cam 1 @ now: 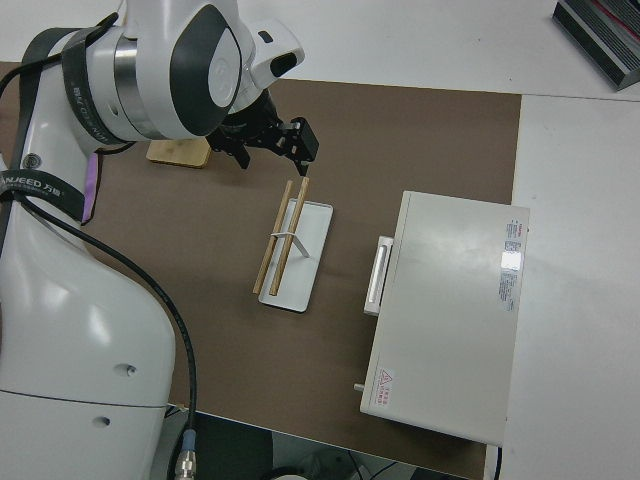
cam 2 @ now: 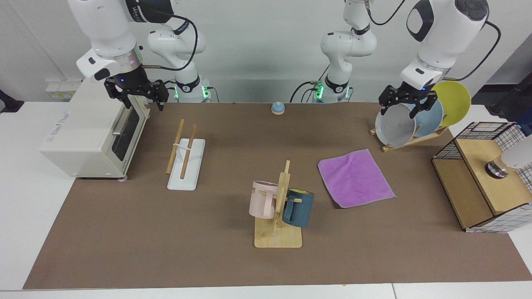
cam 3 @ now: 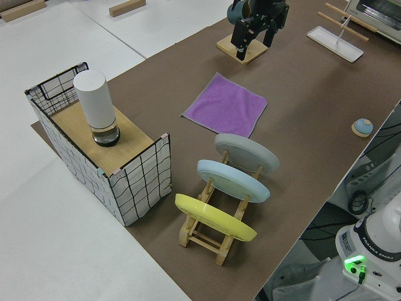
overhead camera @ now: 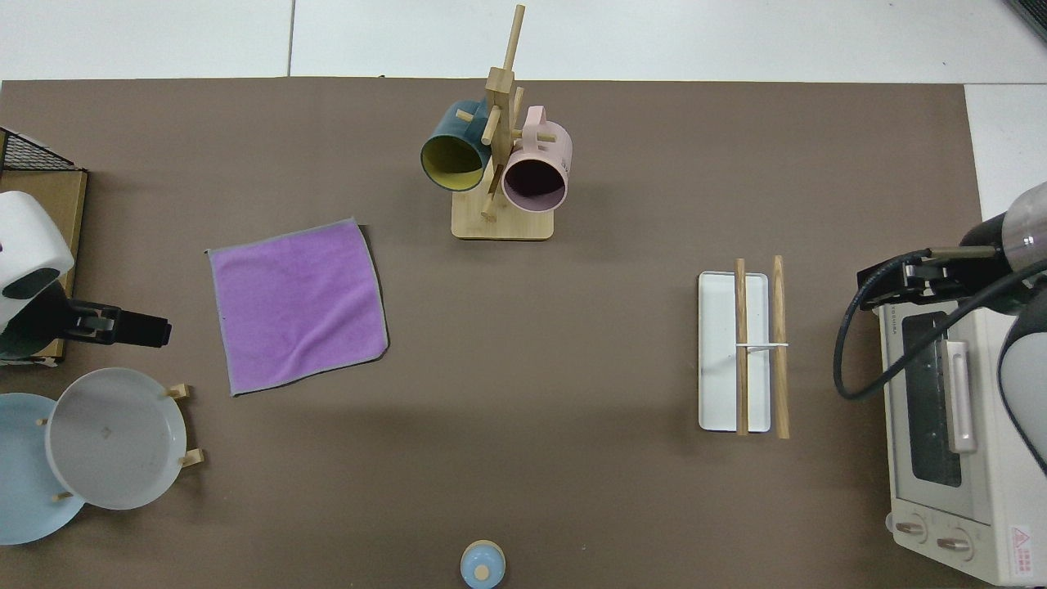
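Observation:
A wooden mug tree (overhead camera: 501, 224) holds a teal mug (overhead camera: 456, 157) and a pink mug (overhead camera: 536, 177). A purple cloth (overhead camera: 296, 304) lies flat. A white holder (overhead camera: 716, 348) carries two wooden sticks. A dish rack at left holds a grey plate (overhead camera: 116, 437), a blue plate (overhead camera: 24, 471) and a yellow plate (cam 3: 213, 216). In the left view, one black gripper (cam 2: 405, 101) is above the plates and another (cam 2: 144, 94) above the white oven (cam 2: 84, 139); whether their fingers are open is unclear.
A wire-sided wooden shelf (cam 2: 469, 194) with a white cylinder stands beside the plates. A small blue round object (overhead camera: 483, 564) sits at the table edge. The middle of the brown table is clear.

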